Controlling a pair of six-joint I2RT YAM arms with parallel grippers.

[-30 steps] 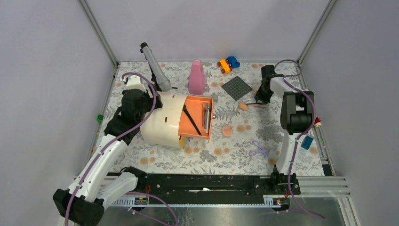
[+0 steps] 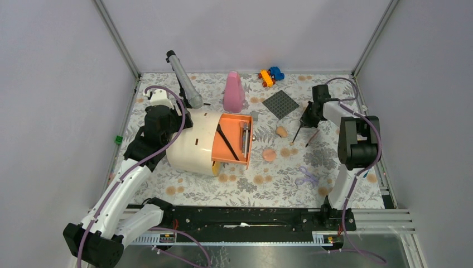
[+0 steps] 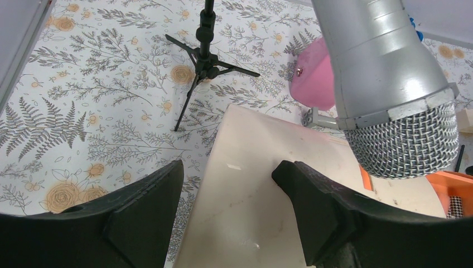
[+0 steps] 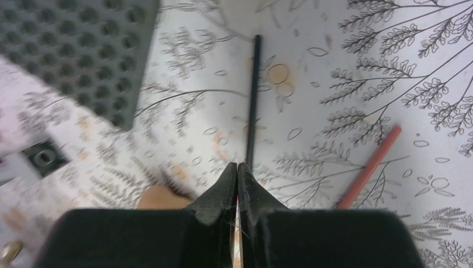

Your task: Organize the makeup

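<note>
A cream cylindrical organizer (image 2: 189,142) has its orange drawer (image 2: 229,151) pulled out, holding a black stick and silver items. My left gripper is over the organizer's body, fingers apart. On the cloth right of the drawer, a black pencil (image 4: 252,100) and a red pencil (image 4: 372,164) lie near a tan puff (image 2: 281,132) and a pink puff (image 2: 269,155). My right gripper is shut just above the black pencil's near end; whether anything is between its fingertips cannot be told.
Behind are a microphone on a tripod (image 2: 187,81), a pink object (image 2: 233,92), toy blocks (image 2: 268,76) and a grey dotted mat (image 2: 280,104). Purple scissors (image 2: 307,176) lie at the front right.
My right gripper has shifted slightly left and toward the front. The pencils have swung from lying crosswise to pointing front-to-back, and the tan puff has shifted left. The left arm is still.
</note>
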